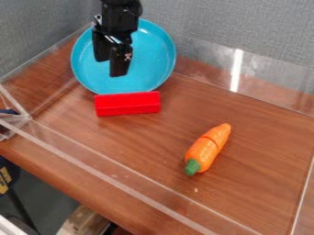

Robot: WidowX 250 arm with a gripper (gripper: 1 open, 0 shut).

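My black gripper (119, 57) hangs over a blue plate (147, 73) at the back left of the wooden table, its fingers pointing down; whether they are open or shut is unclear. A red rectangular block (128, 104) lies just in front of the plate. An orange carrot (207, 145) with a green top lies on the right half of the table.
The wooden table (147, 174) has clear room in the middle and front. Transparent walls border it. Some dark items and cables are outside the left edge.
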